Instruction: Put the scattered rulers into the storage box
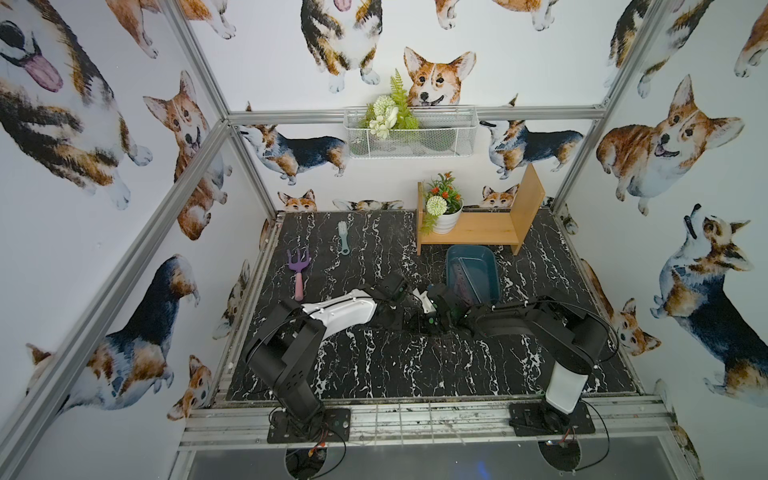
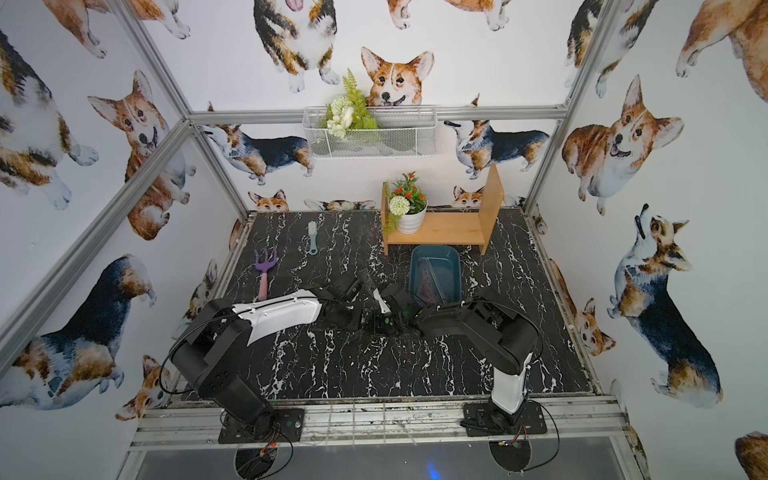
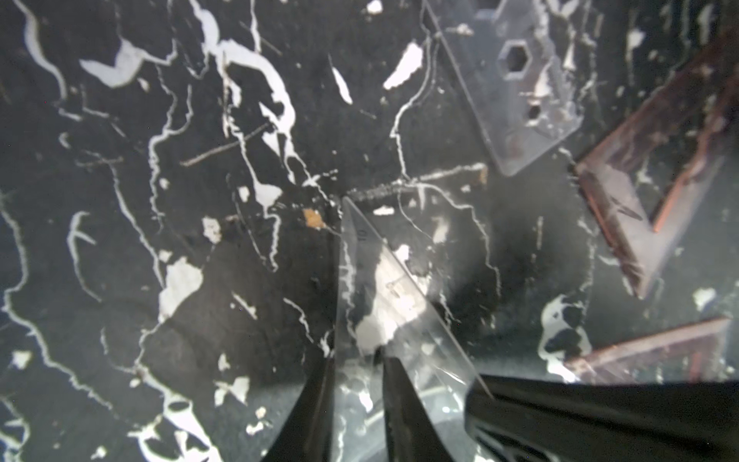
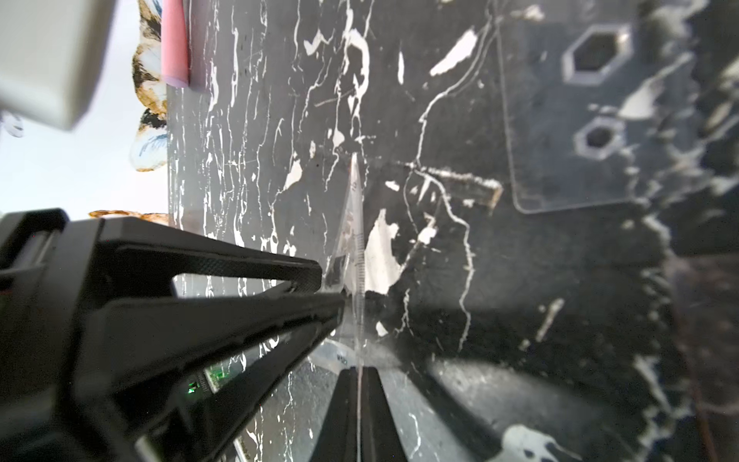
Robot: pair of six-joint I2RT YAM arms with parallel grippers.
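Observation:
A clear triangular ruler stands steeply tilted above the table, nearly edge-on in the right wrist view. My right gripper is shut on its edge. The left gripper is at the ruler's other side, its fingers a narrow gap apart. A clear ruler with hexagonal holes [image 3: 500, 115] lies flat nearby, as does a pinkish triangular ruler [image 3: 604, 204]. Another pinkish piece [image 3: 646, 350] shows partly behind the right gripper's finger. The teal storage box [image 1: 493, 276] holds ruler-like pieces. In the top views the arms hide part of the work area.
A wooden shelf [image 1: 480, 228] with a potted plant [image 1: 446, 222] stands behind the box. On the left lie a purple-pink fork [image 1: 298, 276] and a teal-handled tool [image 1: 344, 240]. The front of the table is clear.

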